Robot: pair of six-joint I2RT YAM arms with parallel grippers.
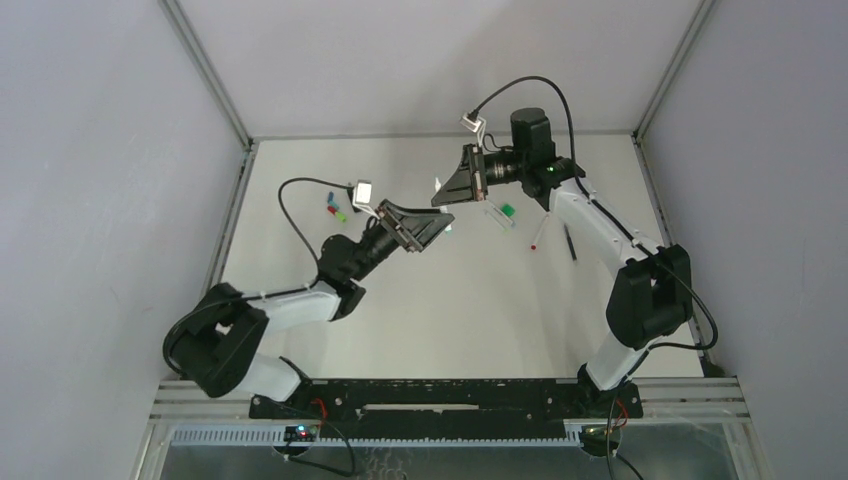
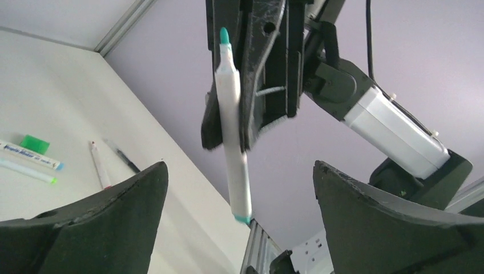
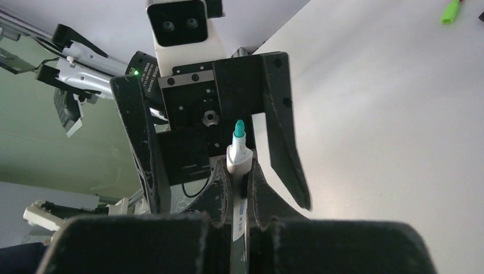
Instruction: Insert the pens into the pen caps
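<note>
A white pen with a bare teal tip point(image 2: 230, 97) stands roughly upright in the air, and my right gripper point(image 1: 437, 201) is shut on it. My left gripper point(image 1: 446, 224) is open; its fingers point(image 2: 122, 220) stand on either side of the pen's lower part in the left wrist view, not closed on it. The right wrist view shows the teal tip pointing up toward the left gripper's body. Small caps, including a green one point(image 1: 341, 216) and a red one point(image 1: 332, 210), lie at the back left.
On the table's right half lie a white pen with a red end point(image 1: 540, 233), a black pen point(image 1: 570, 243), two pale pens point(image 1: 498, 215) and a green block point(image 1: 507, 210). The front middle of the table is clear.
</note>
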